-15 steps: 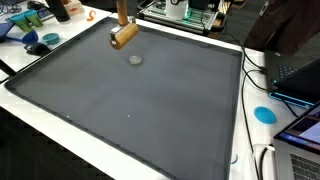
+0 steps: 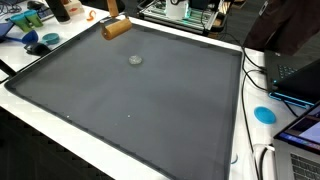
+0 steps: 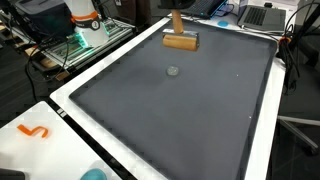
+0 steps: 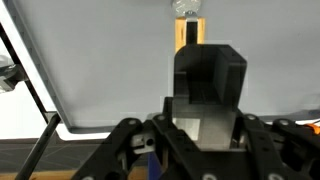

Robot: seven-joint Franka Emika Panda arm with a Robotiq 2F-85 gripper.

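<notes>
A wooden mallet-like piece (image 3: 181, 41) has a brown block at the bottom and an upright tan stem above it. It stands at the far edge of the grey board (image 3: 180, 110); whether its underside touches the board is unclear. In exterior view 1 the same wooden piece (image 2: 117, 28) is at the far left of the board. My gripper, dark in the wrist view, is shut, with a wood-coloured strip showing just beyond it. From exterior view 2, only dark parts show at the top of the stem, and the fingertips are hard to make out.
On the board lies a small pale disc (image 2: 135, 60), nearer the middle than the wooden piece. Most of the board is clear. A laptop (image 2: 295, 80) stands at the right, and a blue round item (image 2: 265, 115) lies on the white table. Clutter including a dark blue item (image 2: 38, 49) fills the far left.
Over the last second the wooden piece has moved back and slightly left in exterior view 1, away from the pale disc. The disc has stayed where it was.
</notes>
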